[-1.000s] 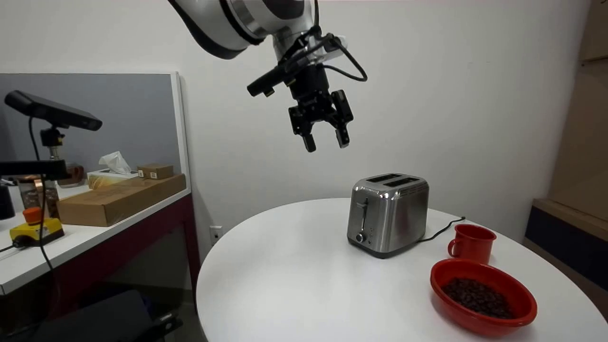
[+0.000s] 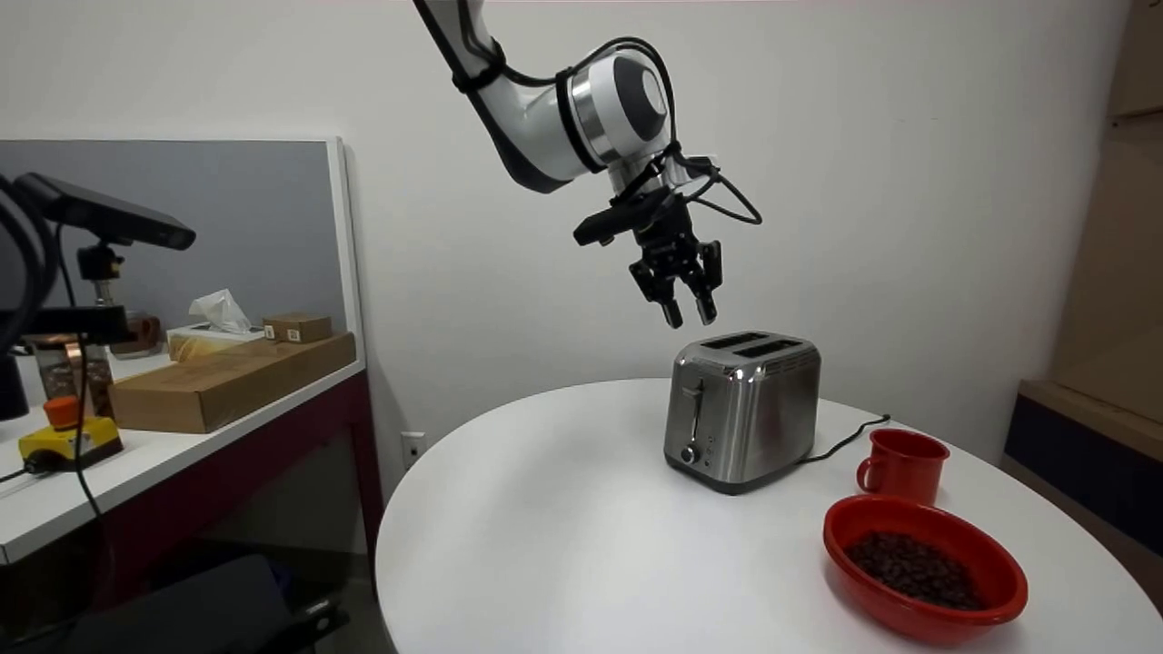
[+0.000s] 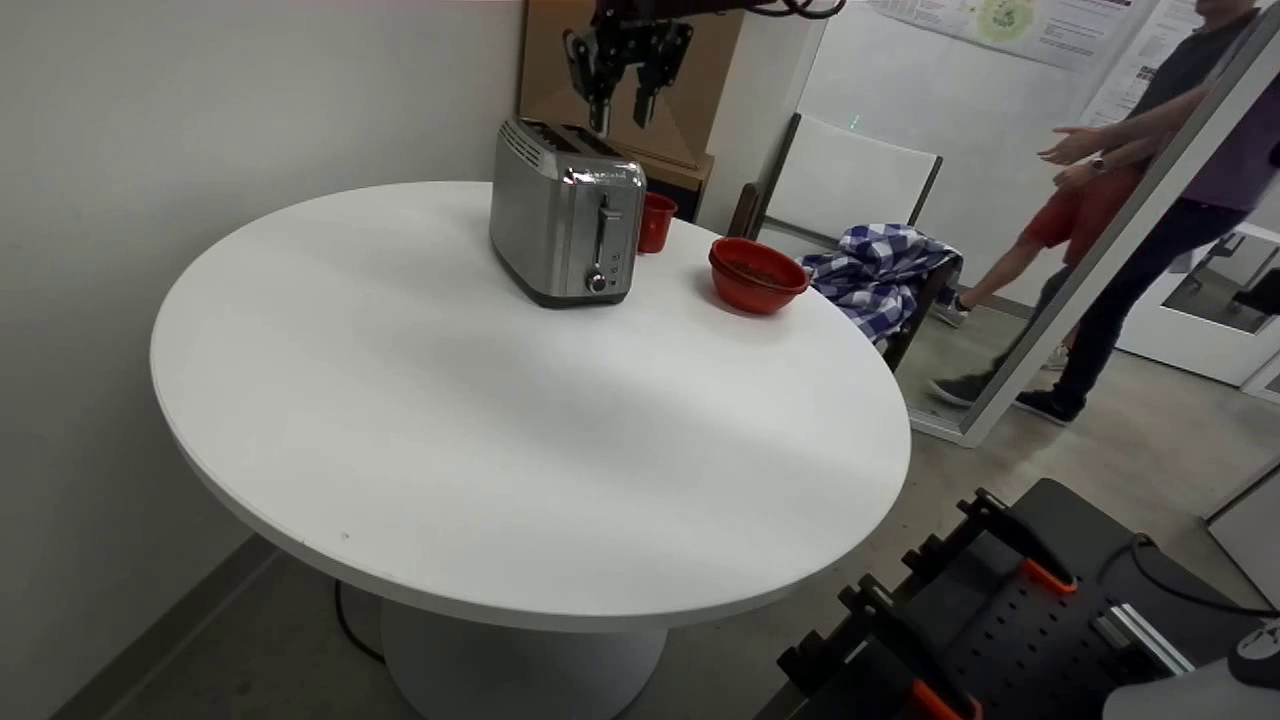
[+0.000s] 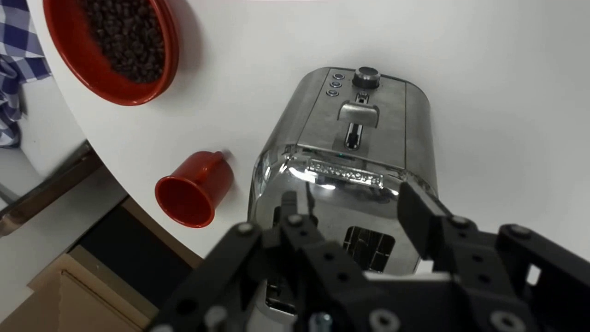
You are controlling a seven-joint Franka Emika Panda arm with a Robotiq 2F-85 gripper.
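A silver two-slot toaster (image 2: 752, 414) stands upright on the round white table, its lever (image 4: 359, 114) at the upper end of its track in exterior view 1. Above and slightly left of its top, in that view, hangs my gripper (image 2: 690, 316), fingers apart and nothing between them. From the wrist, the fingers (image 4: 415, 218) spread over the toaster's top and hide part of its slots. A red mug (image 2: 902, 467) is upright beside the toaster. In front of the mug sits a red bowl (image 2: 845, 545) holding dark beans (image 2: 918, 569).
The toaster's black cord (image 2: 845, 441) runs over the table toward the wall. Much of the white table (image 3: 504, 444) is bare on the side away from the bowl. A wall rises close behind. Two people (image 3: 1110, 216) stand beyond a glass partition.
My gripper has moved right and lower, from left of the toaster to just above it, and its fingers stand closer together. Toaster, mug and bowl have stayed put.
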